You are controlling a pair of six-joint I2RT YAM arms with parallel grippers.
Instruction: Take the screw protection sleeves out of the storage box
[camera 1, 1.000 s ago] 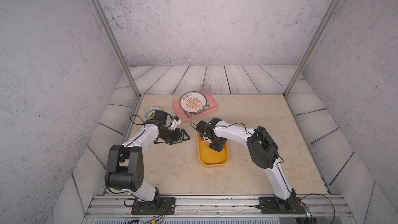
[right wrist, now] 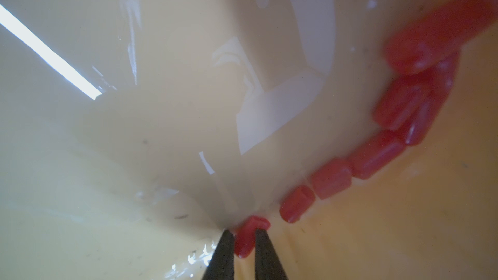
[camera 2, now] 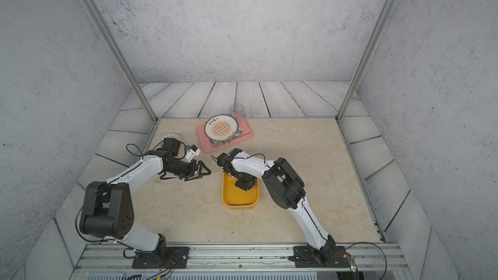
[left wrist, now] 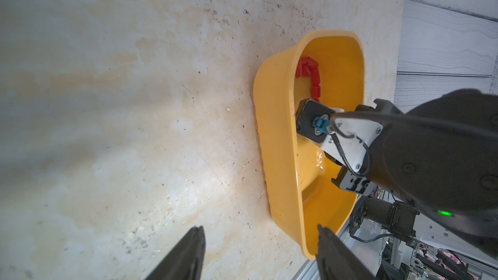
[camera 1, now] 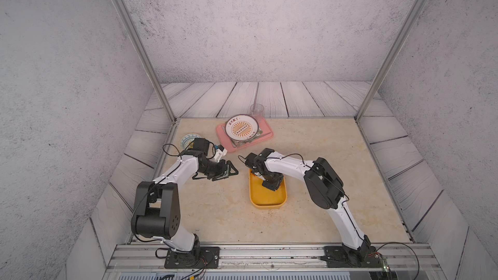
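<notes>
A yellow storage box (camera 1: 267, 199) stands mid-table. Several red sleeves lie inside it; in the right wrist view a chain of them (right wrist: 377, 154) runs along the box wall. My right gripper is down in the box, its part-open fingertips straddling one small red sleeve at the lower end of the chain; whether it touches is unclear. My left gripper stands open over the table to the left of the box, with nothing between its fingers.
A pink tray (camera 1: 265, 135) holds a printed plate (camera 1: 241, 127) and a clear cup (camera 1: 256, 110) at the back. A patterned bowl (camera 1: 189, 137) sits partly behind my left arm. The table's right side is clear.
My right arm has shifted slightly over the box since a second ago, covering more of its far end. The left arm has not moved.
</notes>
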